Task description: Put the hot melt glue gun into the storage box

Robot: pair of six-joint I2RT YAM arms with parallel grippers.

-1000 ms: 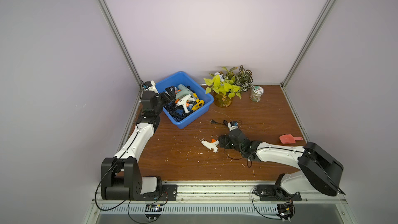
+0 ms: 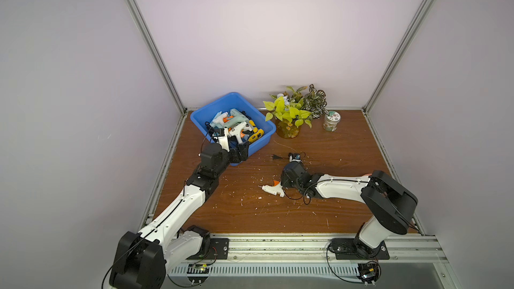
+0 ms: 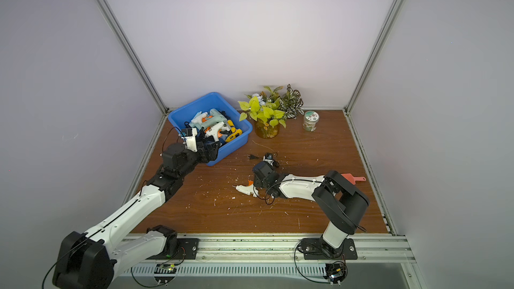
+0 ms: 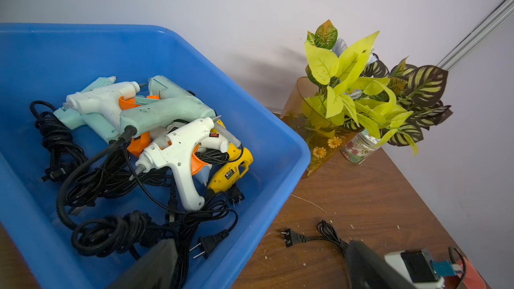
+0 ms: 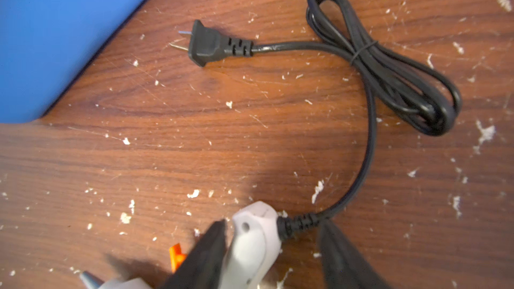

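A white glue gun (image 2: 273, 189) with an orange trigger lies on the table in the top left view. Its handle (image 5: 253, 246) stands between the fingers of my right gripper; the left finger overlaps the handle's edge, and bare table shows between the handle and the right finger. The gun's front is mostly cut off by the lower edge of that view. The blue storage box (image 4: 289, 144) stands at the back left, holding several glue guns and cords. My left gripper (image 2: 243, 152) is over the box's near side, open and empty.
The gun's black cord (image 5: 369, 133) and plug (image 5: 208, 42) lie on the table towards the box. A potted plant (image 2: 289, 112) and a jar (image 2: 332, 121) stand at the back. A red scoop (image 3: 353, 177) lies at the right.
My left arm has swung right, towards the box's near side. The right gripper has moved left to the gun's handle. The gun has turned slightly.
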